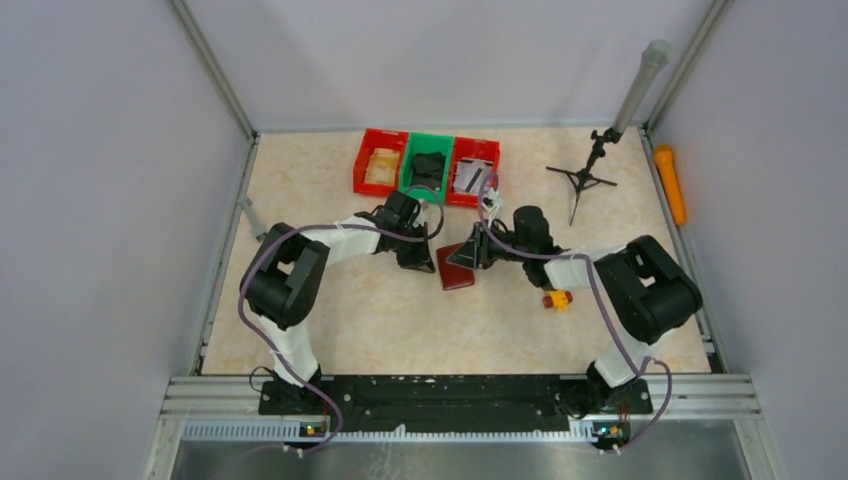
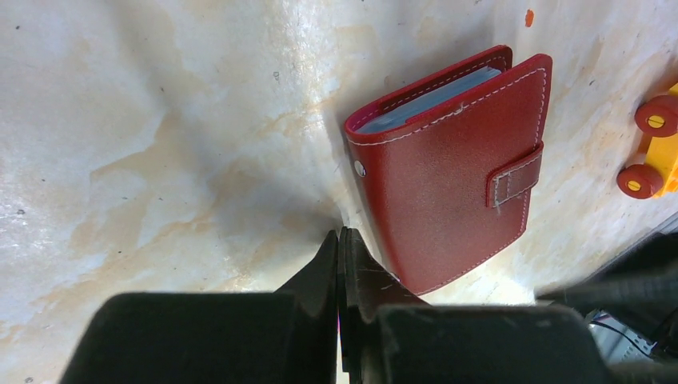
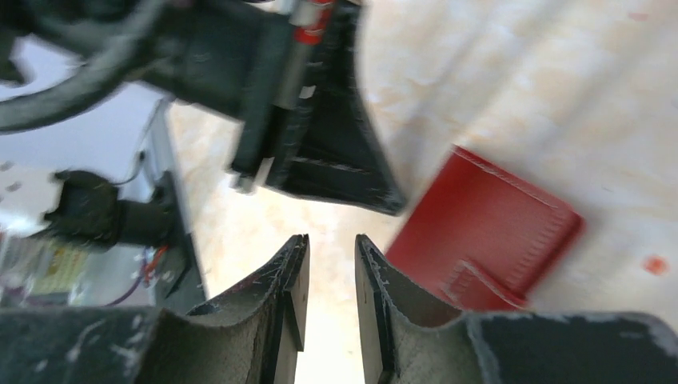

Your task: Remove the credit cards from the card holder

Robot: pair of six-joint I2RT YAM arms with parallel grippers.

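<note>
The dark red card holder [image 1: 457,277] lies between my two grippers, its strap [image 2: 516,176] fastened over the side edge. Clear sleeves [image 2: 432,101] show at its open top; I cannot make out any cards in them. My left gripper is shut, with nothing between its fingertips, and the holder stands just to the right of them in the left wrist view. My right gripper is open, its gap empty. In the right wrist view the holder [image 3: 488,232] is blurred, beyond and to the right of the right fingers [image 3: 374,296].
Red and green bins [image 1: 428,170] stand at the back with things in them. A yellow toy car [image 1: 558,300] sits right of the holder, near the right arm. A tripod [image 1: 590,180] stands at the back right. The front of the table is clear.
</note>
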